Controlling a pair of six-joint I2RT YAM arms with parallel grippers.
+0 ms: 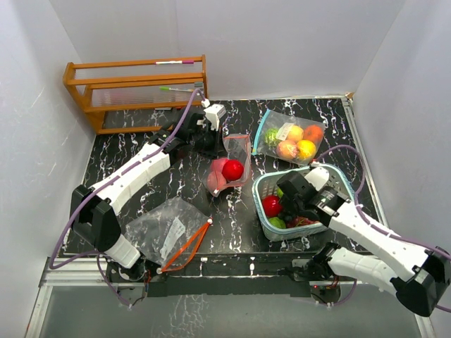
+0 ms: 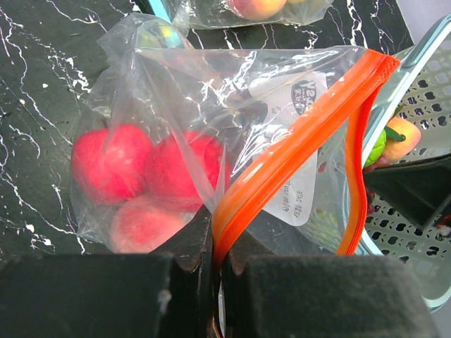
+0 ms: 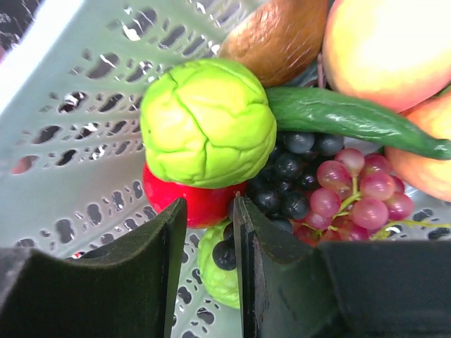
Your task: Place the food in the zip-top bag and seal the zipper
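Note:
My left gripper is shut on the orange-zippered edge of a clear bag (image 2: 268,91), which holds red and pink round foods (image 1: 232,169). My right gripper is down inside the light-blue perforated basket (image 1: 261,218), at a red round food (image 3: 169,190) under a green cabbage-like piece (image 3: 208,123); whether that red food is between the fingers is unclear. Grapes (image 3: 359,201), a green chili pepper (image 3: 352,116) and peaches (image 3: 377,49) lie beside it.
A filled zip bag (image 1: 289,137) lies behind the basket. An empty bag (image 1: 165,229) lies at the front left. A wooden rack (image 1: 134,81) stands at the back left.

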